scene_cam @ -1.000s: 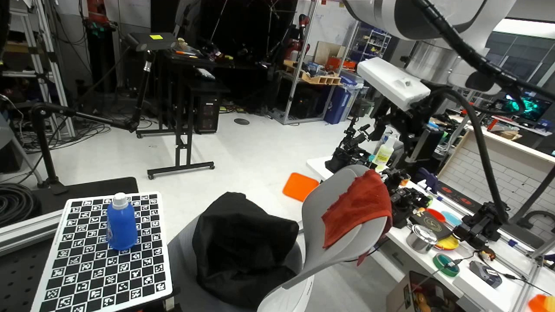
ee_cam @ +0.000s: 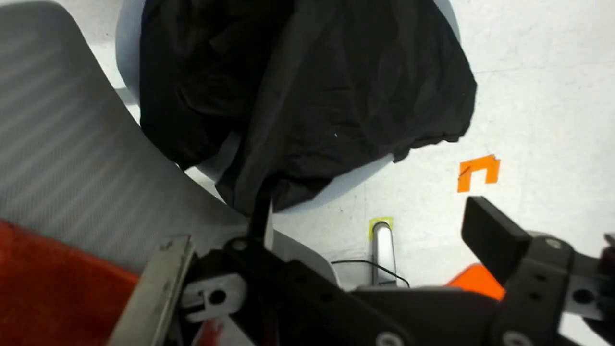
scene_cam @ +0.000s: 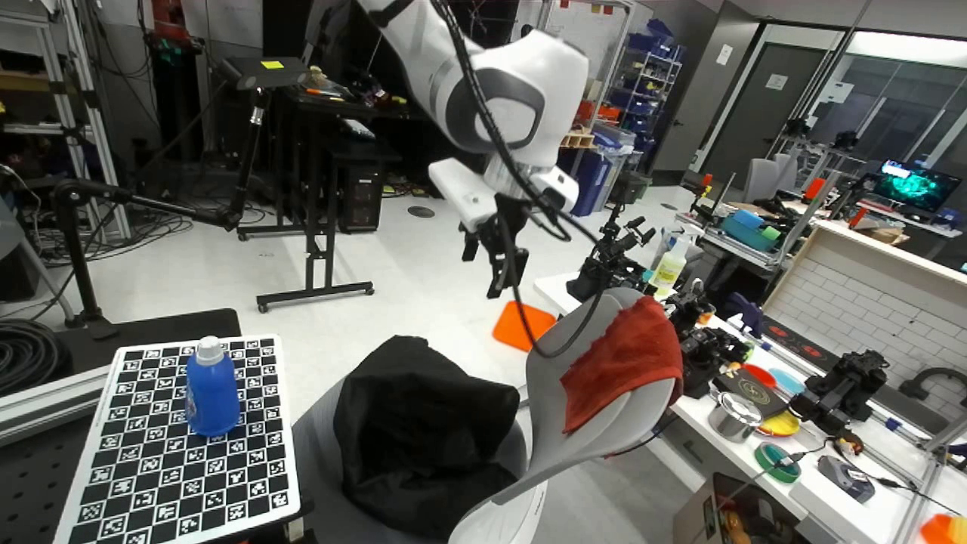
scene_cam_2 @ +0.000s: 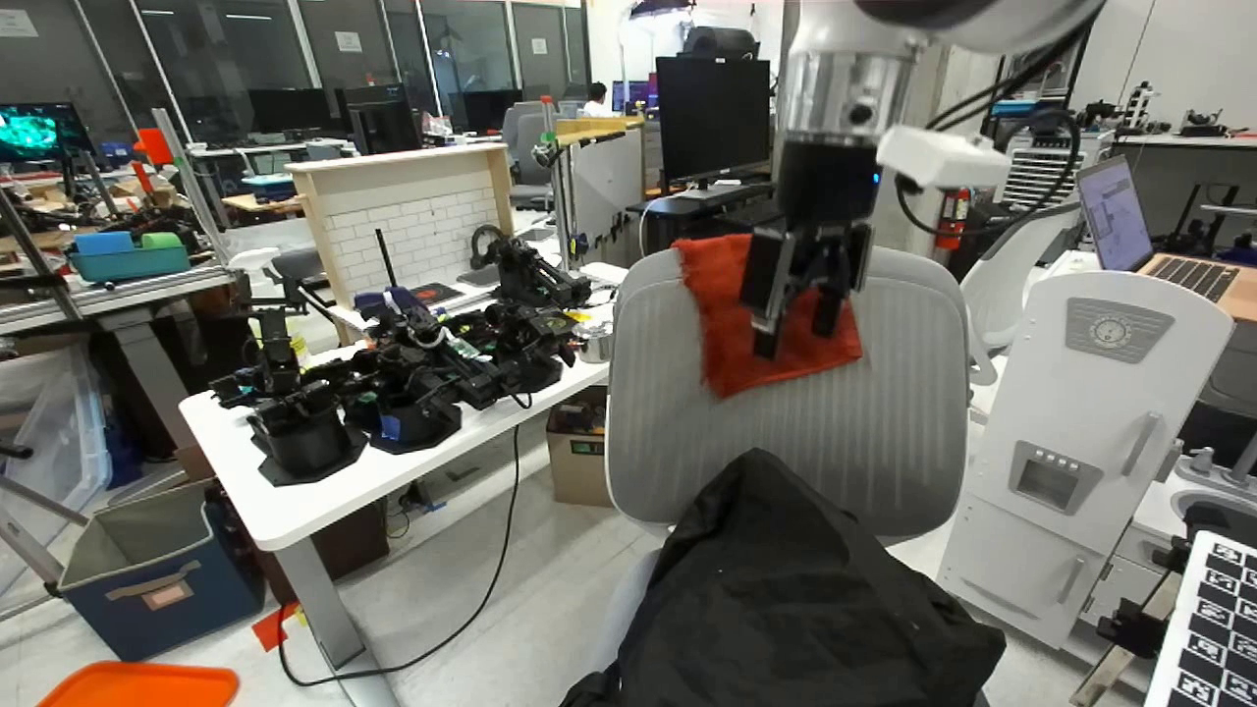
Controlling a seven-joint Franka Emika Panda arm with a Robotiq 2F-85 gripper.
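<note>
My gripper (scene_cam: 482, 272) hangs in the air above the chair, its fingers apart and nothing between them. In the wrist view its dark fingers (ee_cam: 496, 242) spread wide over the chair and floor. Black cloth (scene_cam: 421, 426) lies crumpled over the seat of the grey chair (scene_cam_2: 778, 460). A red cloth (scene_cam: 625, 358) is draped over the top of the chair's backrest; exterior view 2 shows my gripper in front of this red cloth (scene_cam_2: 731, 353), but the distance is hard to judge. A blue bottle with a white cap (scene_cam: 213, 394) stands upright on the checkered board.
The checkered board (scene_cam: 100, 480) is left of the chair in exterior view 1. A white table (scene_cam_2: 277, 501) carrying several black devices stands beside the chair. A white toy fridge (scene_cam_2: 1049, 436) is on the other side. An orange mat (scene_cam: 523, 325) lies on open floor.
My arm and gripper have swung left in exterior view 1, from over the white table to above the chair. The cloths, chair and bottle look about the same.
</note>
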